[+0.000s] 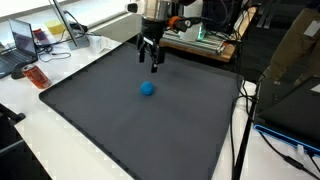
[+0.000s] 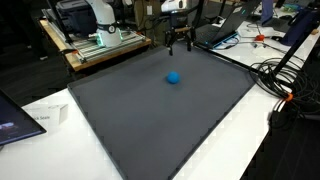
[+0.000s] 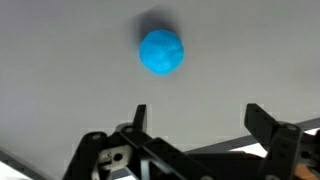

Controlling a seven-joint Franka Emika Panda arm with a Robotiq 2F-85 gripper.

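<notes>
A round blue object lies on the dark grey mat, near the robot's side of it. From the second exterior view the same blue object appears alone on the bare surface. My gripper hangs above the mat, behind the blue object, with its fingers wide apart and empty. In the wrist view the blue object shows whole, ahead of the fingertips and not touching them, while two dark fingers stand at the lower left and lower right.
An orange can stands beyond the mat's left edge, close to a laptop. Black cables run along the mat's side. Most of the mat is clear.
</notes>
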